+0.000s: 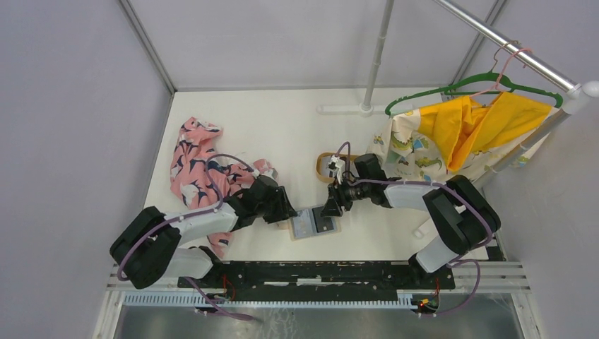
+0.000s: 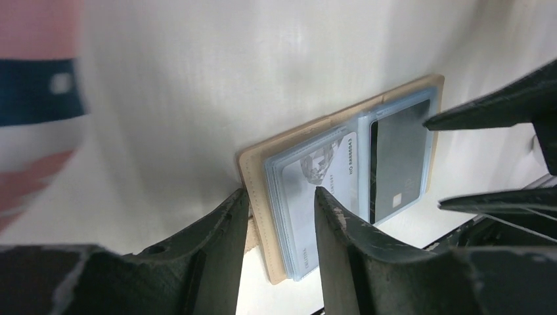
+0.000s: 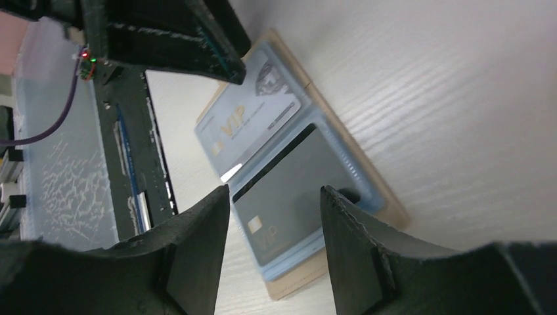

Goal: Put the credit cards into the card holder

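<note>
The card holder [image 1: 314, 224] lies flat near the table's front, a tan board with a silver VIP card [image 2: 322, 190] in its left half and a dark VIP card [image 3: 292, 184] in its right half, both in clear sleeves. My left gripper [image 1: 286, 210] is open at the holder's left end; in its wrist view its fingertips [image 2: 326, 203] straddle that edge. My right gripper [image 1: 332, 210] is part open over the dark card's end, its fingertips [image 3: 341, 203] low over that card.
A pink patterned cloth [image 1: 194, 162] lies on the left. A tan-rimmed tray [image 1: 322, 159] sits behind my right gripper. A clothes rack with yellow fabric [image 1: 487, 131] fills the right. The back middle of the table is clear.
</note>
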